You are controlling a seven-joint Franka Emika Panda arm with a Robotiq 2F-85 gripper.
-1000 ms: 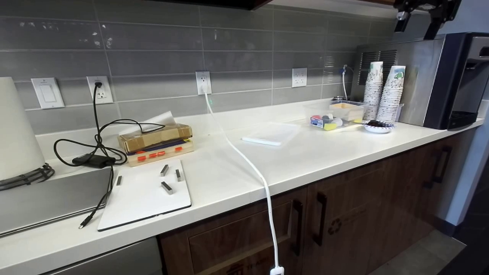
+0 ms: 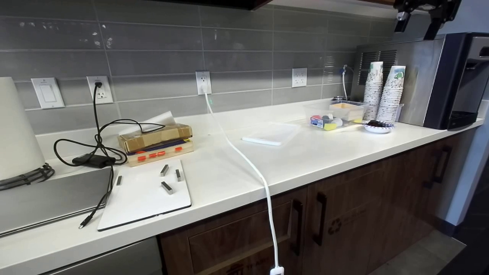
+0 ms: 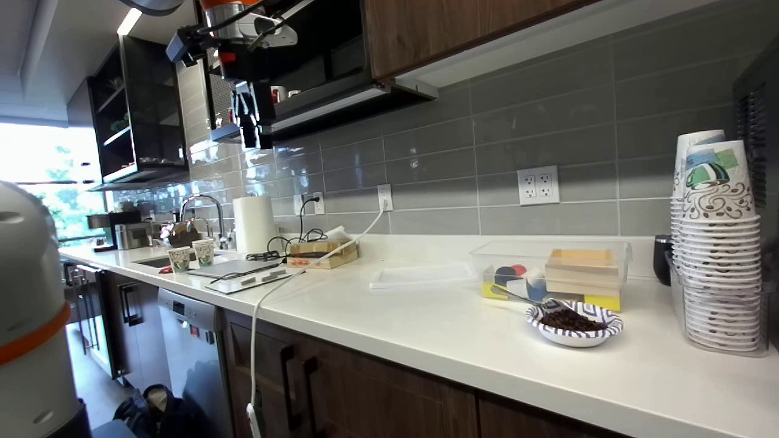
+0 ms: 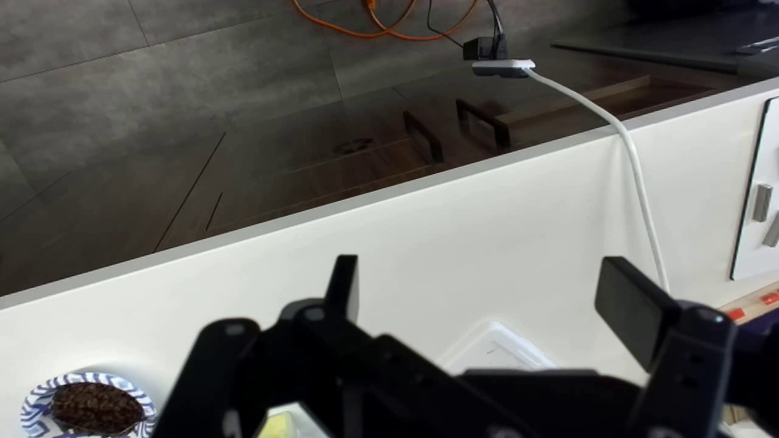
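Note:
My gripper is open high above the counter, its two dark fingers wide apart and nothing between them. In exterior view 1 the gripper hangs at the upper right, clear of everything. On the white board at the left lie several small metal blocks. A patterned bowl of dark brown bits stands on the counter with a spoon over its rim. Behind it is a clear plastic bin with colourful items; a flat white lid or tray lies farther along.
Tall stacks of paper cups stand near the steel machine. A white cable crosses the counter and hangs over its front edge. Cardboard boxes and a black cable sit near the wall. The middle of the counter is mostly bare.

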